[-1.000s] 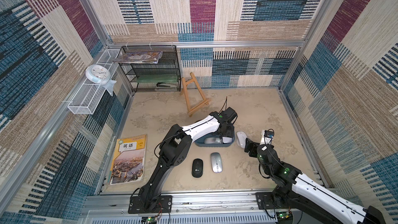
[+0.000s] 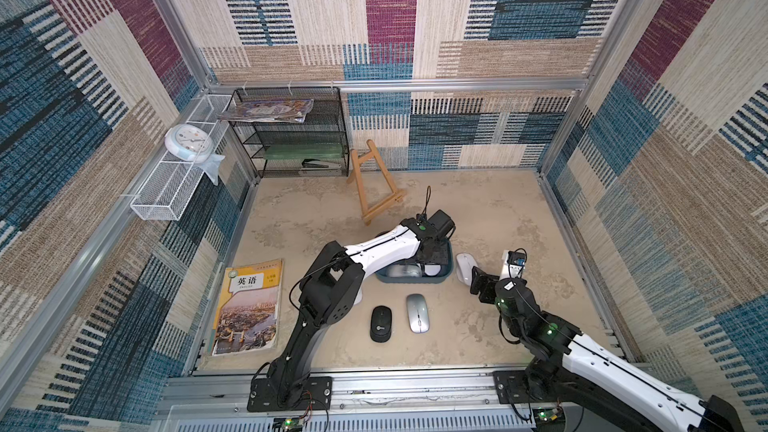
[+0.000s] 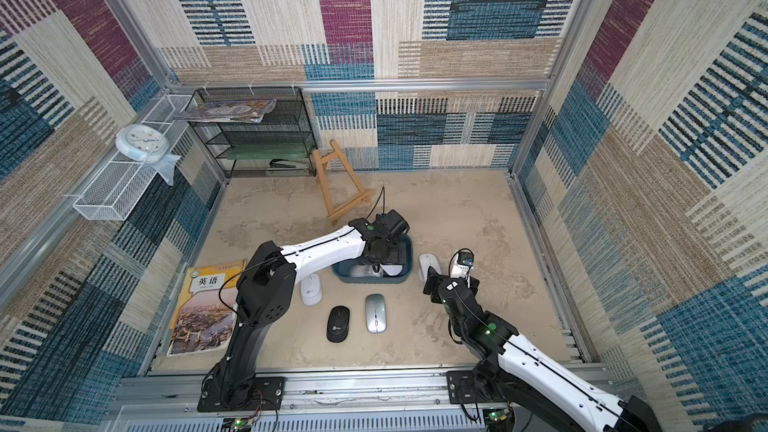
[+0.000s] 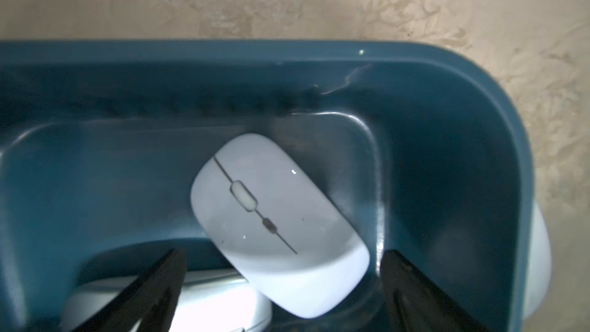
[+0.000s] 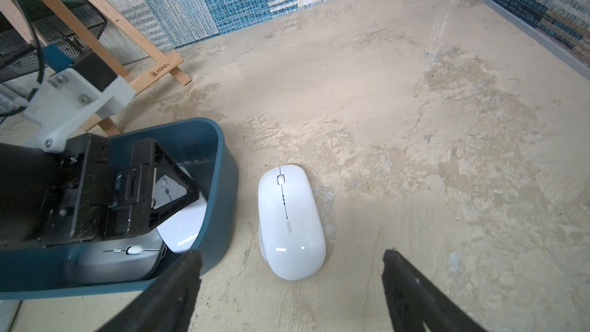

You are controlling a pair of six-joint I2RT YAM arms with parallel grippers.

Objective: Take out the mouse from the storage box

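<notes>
The dark blue storage box (image 4: 430,55) sits mid-table. Inside it, a white mouse (image 4: 276,221) lies diagonally at the right end. Beside that one is a grey mouse, partly hidden in the left wrist view. My left gripper is down at the box with its fingers (image 4: 153,295) spread and nothing gripped; in that view the white mouse appears in the gap between them. My right gripper stands open and empty to the right of the box, near another white mouse (image 5: 292,221) on the table.
On the table in front of the box lie a black mouse (image 3: 338,324), a silver mouse (image 3: 375,313) and a white mouse (image 3: 310,289). Behind stands a wooden easel (image 2: 372,184). A book (image 2: 248,308) lies front left. The right rear table is clear.
The left gripper has shifted slightly left over the box. The right arm and the mice on the table look unmoved.
</notes>
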